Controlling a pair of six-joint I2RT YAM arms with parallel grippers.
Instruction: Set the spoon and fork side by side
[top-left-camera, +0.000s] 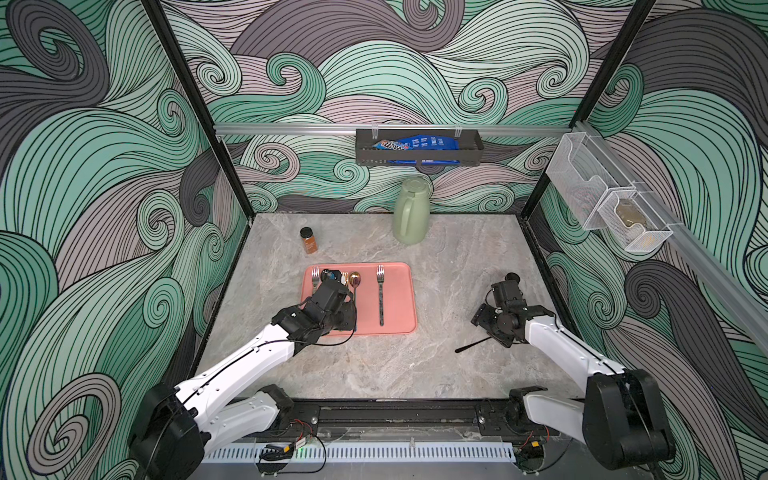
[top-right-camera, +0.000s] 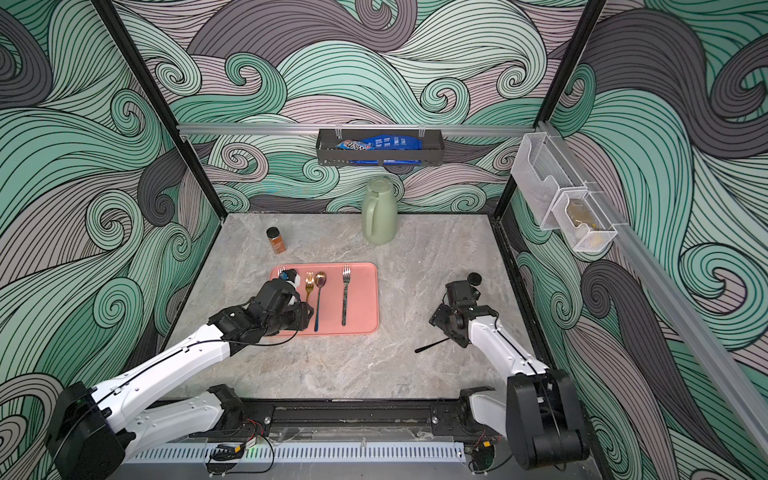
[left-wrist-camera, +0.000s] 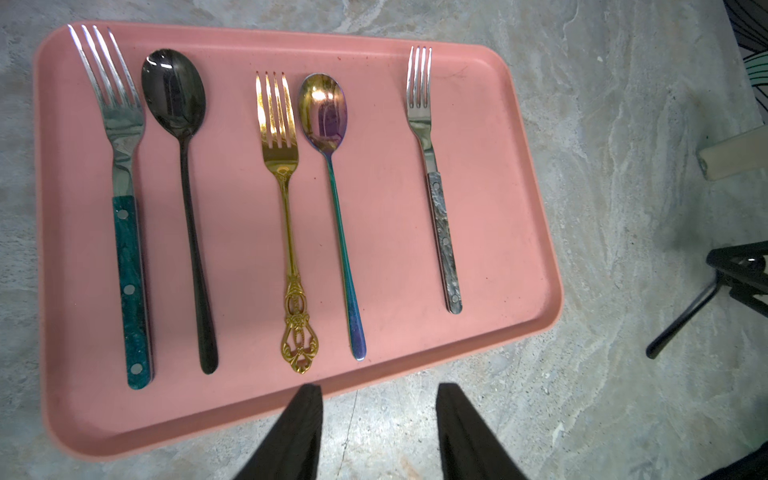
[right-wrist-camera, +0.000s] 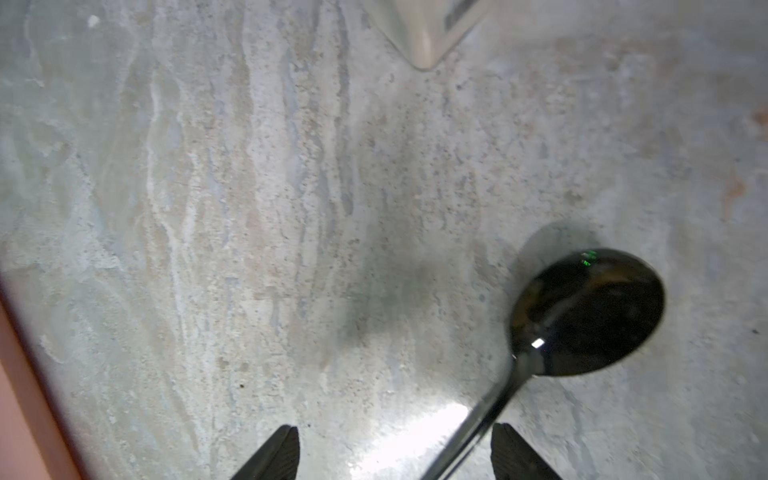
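Observation:
A pink tray (left-wrist-camera: 512, 240) holds a teal-handled fork (left-wrist-camera: 128, 288), a black spoon (left-wrist-camera: 172, 96), a gold fork (left-wrist-camera: 292, 264), an iridescent spoon (left-wrist-camera: 336, 216) and, apart to the right, a grey-handled fork (left-wrist-camera: 440, 232). My left gripper hangs open over the tray's near side, nothing between its fingers. On the table right of the tray lies another black spoon (right-wrist-camera: 584, 312). My right gripper is open above it, the spoon's handle showing beside the right finger.
A green pitcher (top-left-camera: 410, 216) stands at the back, a spice jar (top-left-camera: 309, 241) at back left. A dark bin (top-left-camera: 419, 156) and clear baskets (top-left-camera: 576, 180) hang on rails. The table between tray and right arm is clear but for the spoon's handle.

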